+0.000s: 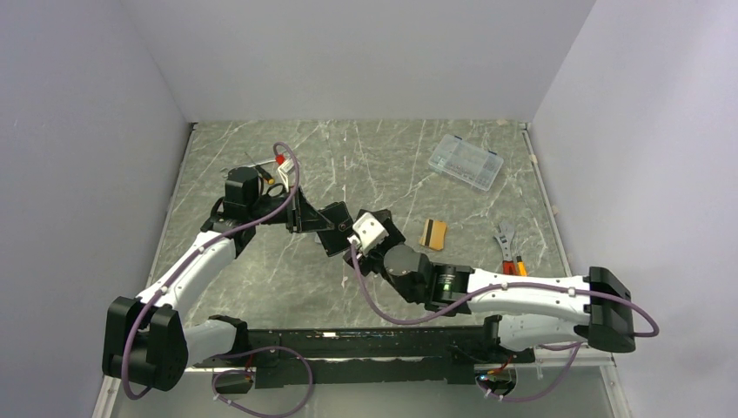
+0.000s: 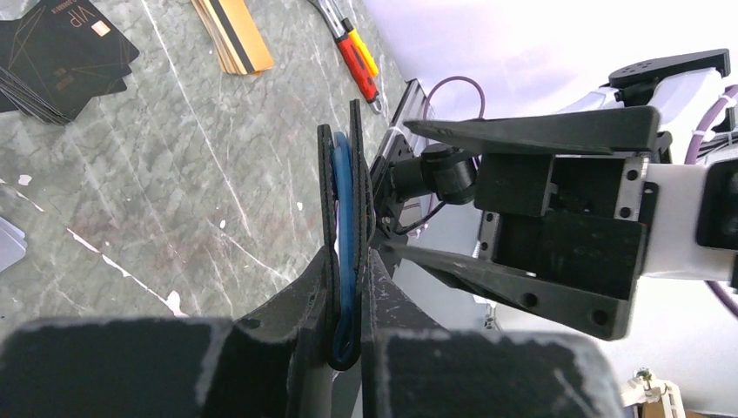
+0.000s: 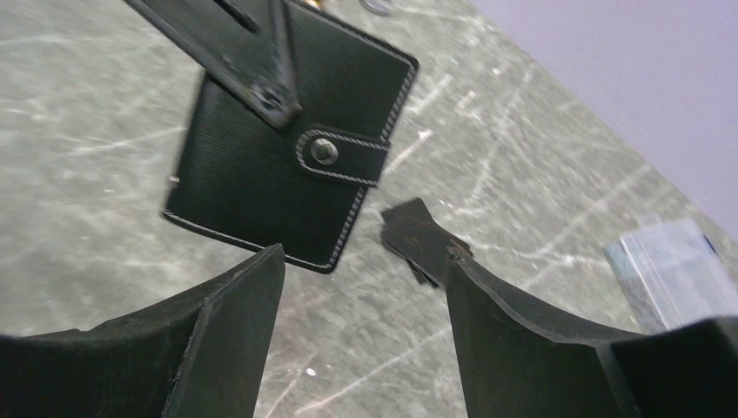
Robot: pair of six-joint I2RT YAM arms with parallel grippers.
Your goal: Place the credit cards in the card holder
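A black stitched card holder (image 1: 334, 239) with a snap strap hangs from my left gripper (image 1: 324, 225), which is shut on it. Seen edge-on in the left wrist view, the holder (image 2: 329, 192) shows a blue layer between its black sides; card or lining, I cannot tell. My right gripper is open beside the holder, its fingers (image 3: 235, 322) apart and empty. Dark cards (image 2: 74, 52) lie on the table in an overlapping stack. A pile of gold cards (image 2: 233, 35) with a black stripe lies to their right.
Some pale cards (image 2: 7, 246) show at the left edge of the left wrist view. A clear plastic box (image 1: 466, 162) stands at the back right. An adjustable wrench lies at the right, other tools at the back left. The back middle of the table is clear.
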